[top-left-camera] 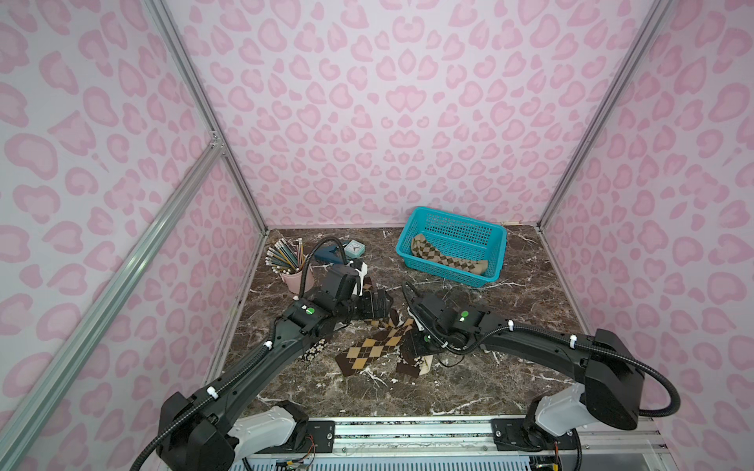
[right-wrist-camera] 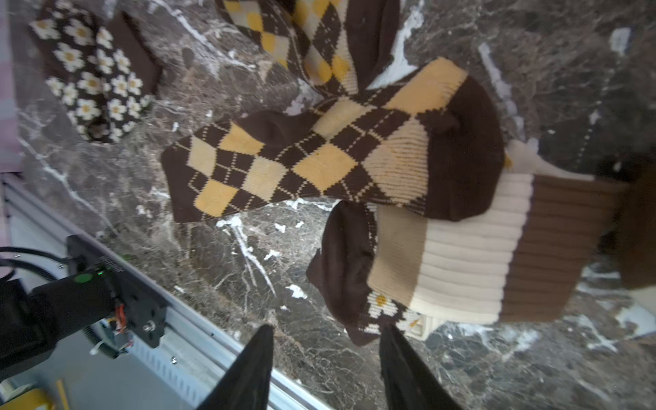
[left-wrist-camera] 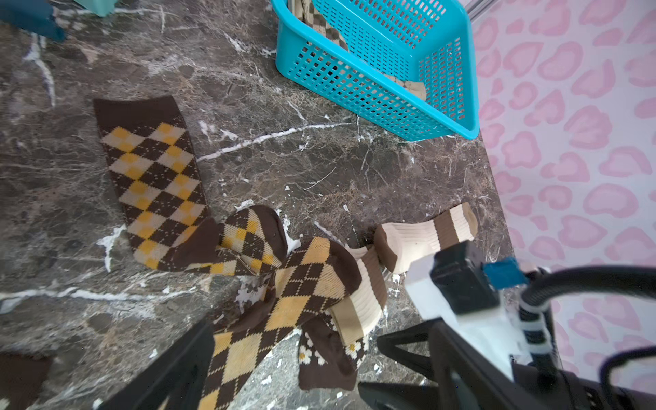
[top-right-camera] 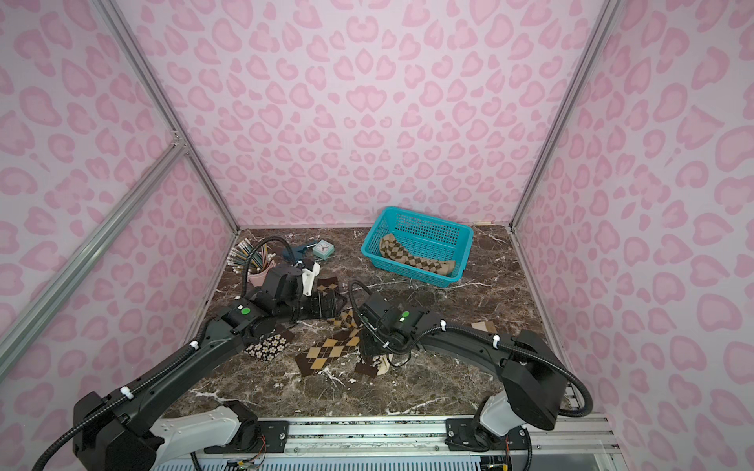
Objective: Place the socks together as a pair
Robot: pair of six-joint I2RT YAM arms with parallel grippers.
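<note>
Two brown-and-yellow argyle socks, one (left-wrist-camera: pixel 147 177) lying behind the other (right-wrist-camera: pixel 321 160), are on the marble table. Under the front one lie a striped cream sock (right-wrist-camera: pixel 478 253) and a brown daisy sock (left-wrist-camera: pixel 324 358); another cream sock (left-wrist-camera: pixel 423 242) is to their right, a folded daisy sock (right-wrist-camera: pixel 95 75) to the left. My left gripper is open above the socks. My right gripper hovers over the front group, fingers apart with nothing seen between them.
A teal basket (top-left-camera: pixel 451 271) holding an argyle sock stands at the back right. A pencil cup (top-left-camera: pixel 297 278), blue tool (top-left-camera: pixel 328 255) and small clock (top-left-camera: pixel 353 248) are at back left. Marble at far right is fairly clear.
</note>
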